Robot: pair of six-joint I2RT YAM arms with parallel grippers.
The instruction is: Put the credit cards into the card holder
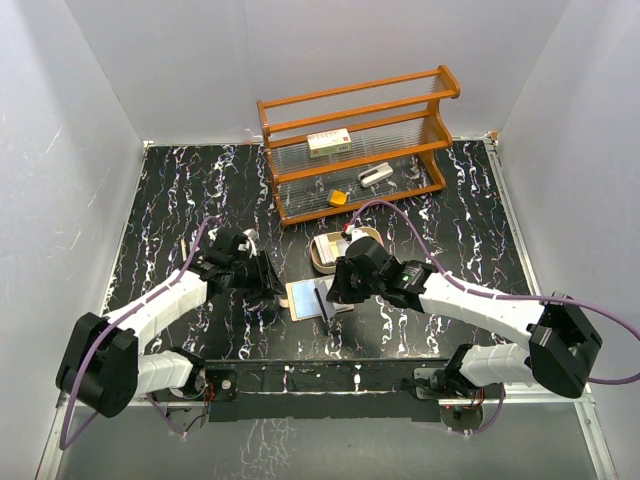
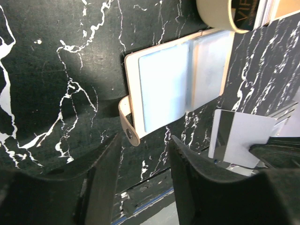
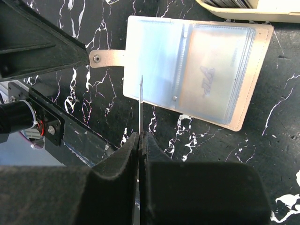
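The open card holder (image 2: 161, 89) lies on the marble top, with clear sleeves and a tan strap (image 3: 107, 58) at its left. A card (image 2: 243, 138) with a dark stripe is held upright in my right gripper, shut on it above the holder. My left gripper is open beside the strap, with nothing between its fingers. A tray of cards (image 1: 330, 253) sits just behind the holder; a black card (image 2: 246, 11) in it shows in the left wrist view.
A wooden shelf (image 1: 355, 170) with a white box (image 1: 329, 142) and small items stands at the back. The marble top is clear on either side of the arms.
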